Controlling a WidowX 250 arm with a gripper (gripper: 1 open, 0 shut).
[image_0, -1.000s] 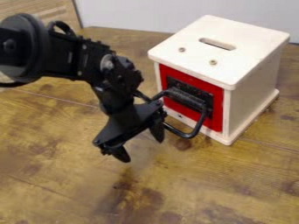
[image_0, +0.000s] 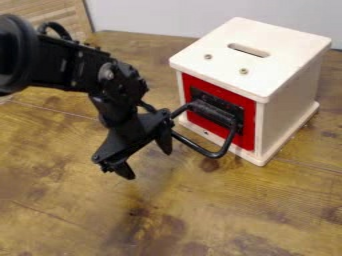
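Note:
My black gripper (image_0: 142, 154) hangs low over the wooden floor, left of a white wooden box (image_0: 294, 100), with its fingers open and nothing visible between them. The box has a slot and two small knobs on top and a red front panel (image_0: 246, 144) with a black fitting on it. A black U-shaped handle (image_0: 215, 152) sticks out from that fitting toward the gripper, its near end partly behind the gripper's body.
Bare wooden floor (image_0: 214, 215) is clear in front of the box and below the gripper. A pale wooden panel stands at the back left, with a white wall behind.
My gripper and arm have shifted left, away from the box's handle, with a slight lift over the last moment. The box looks unmoved.

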